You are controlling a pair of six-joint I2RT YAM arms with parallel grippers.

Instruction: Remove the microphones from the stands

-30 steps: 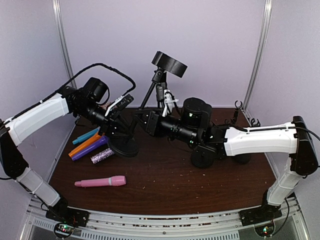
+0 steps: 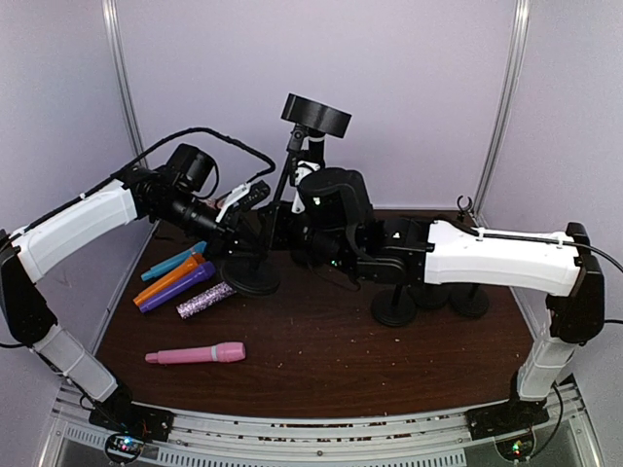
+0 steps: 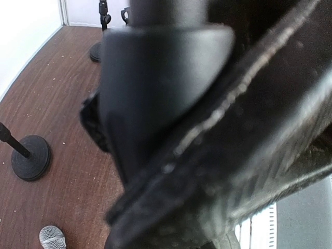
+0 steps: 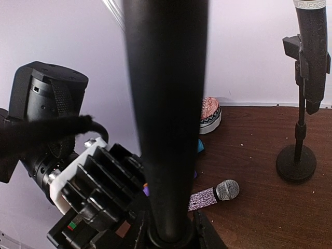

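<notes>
A black microphone stand (image 2: 251, 275) is held up at the centre, its base hanging above the table in the top view, with my left gripper (image 2: 238, 233) shut on it low down. My right gripper (image 2: 282, 229) is shut on a black shaft (image 4: 166, 129), which fills the middle of the right wrist view; whether it is microphone or stand is hard to tell. In the left wrist view black parts (image 3: 161, 88) fill most of the picture up close, hiding the fingertips.
A pink microphone (image 2: 195, 353) lies at the front left. Blue, orange, purple and glittery (image 2: 204, 300) microphones lie at the left. Several black stands (image 2: 394, 309) stand at the right, one with a microphone (image 4: 311, 62) in the right wrist view. The front centre table is clear.
My right arm and the held assembly have shifted slightly toward the back. The base in my left gripper's hold is a little further back and further right.
</notes>
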